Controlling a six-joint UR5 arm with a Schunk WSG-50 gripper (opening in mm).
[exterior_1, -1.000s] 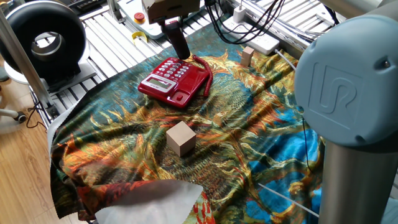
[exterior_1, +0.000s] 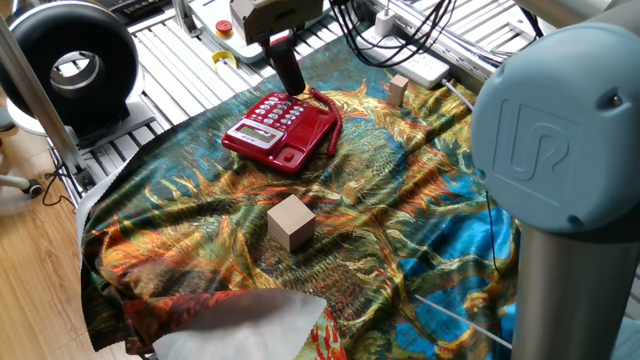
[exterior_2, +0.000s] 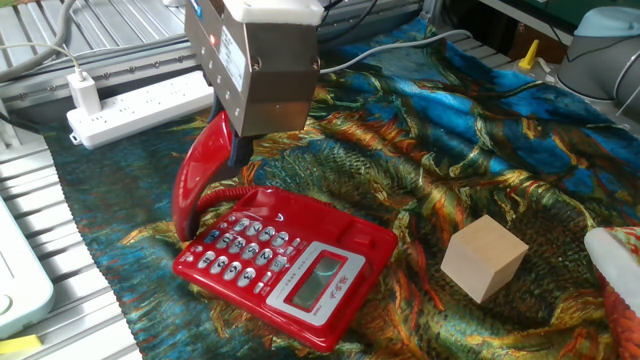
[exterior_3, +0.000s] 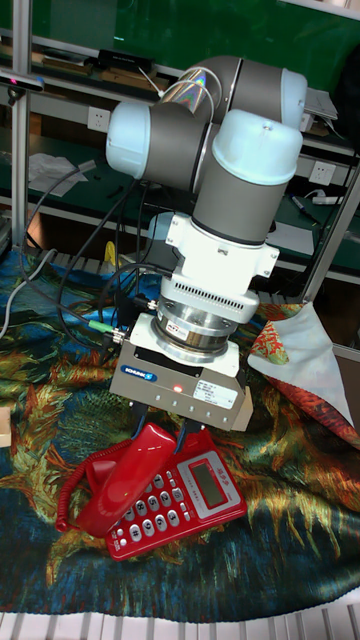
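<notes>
A red telephone base (exterior_2: 358, 240) with grey keys and a small display rests on the patterned cloth. Its red handset (exterior_2: 200, 170) is off the cradle and hangs steeply tilted, its lower end close above or against the base's keypad edge. Over the base, my gripper (exterior_3: 160, 435) points down, its dark fingers (exterior_3: 138, 416) on either side of the handset's upper end, shut on it. From exterior view 1 the handset (exterior_1: 287, 68) looks dark under the gripper body. A coiled red cord (exterior_1: 334, 125) runs beside the base.
A wooden cube (exterior_1: 291, 222) stands on the cloth apart from the phone; a smaller wooden block (exterior_1: 398, 90) is near the power strip (exterior_1: 415, 62). Black cables (exterior_1: 395, 35) hang close to the gripper. The cloth (exterior_1: 200, 215) is wrinkled, with one corner folded over.
The gripper and handset have shifted very slightly at most. The telephone base and the cube stay in place.
</notes>
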